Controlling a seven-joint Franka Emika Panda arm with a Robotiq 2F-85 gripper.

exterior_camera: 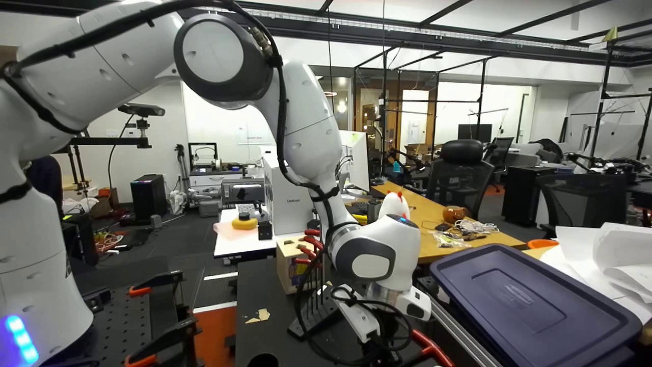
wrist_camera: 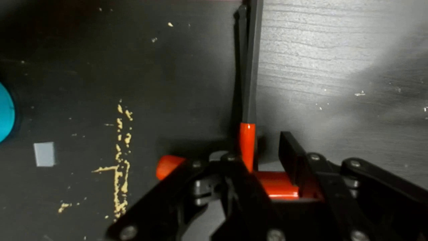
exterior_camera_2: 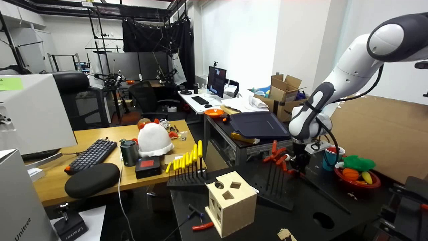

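Observation:
A T-handled hex key with a red handle (wrist_camera: 277, 184) and a long dark shaft (wrist_camera: 251, 68) is on the black tabletop in the wrist view. My gripper is low over its handle end, fingers apart, with part of the red handle visible between them. One finger (wrist_camera: 295, 154) stands right of the shaft's red collar. The other covers some of the handle at the left. Exterior view 1 shows the red handle (exterior_camera: 435, 349) beside the gripper, whose fingertips are mostly hidden. From exterior view 2, the dark gripper (exterior_camera_2: 299, 162) is down at the table.
A rack of red-handled hex keys (exterior_camera_2: 275, 176) stands close to the gripper. A wooden shape-sorter box (exterior_camera_2: 231, 205) is nearer the camera. The teal cup (exterior_camera_2: 332, 157) and red bowl (exterior_camera_2: 355, 188) are on the gripper's other side. A round hole (exterior_camera_2: 323, 220) interrupts the tabletop.

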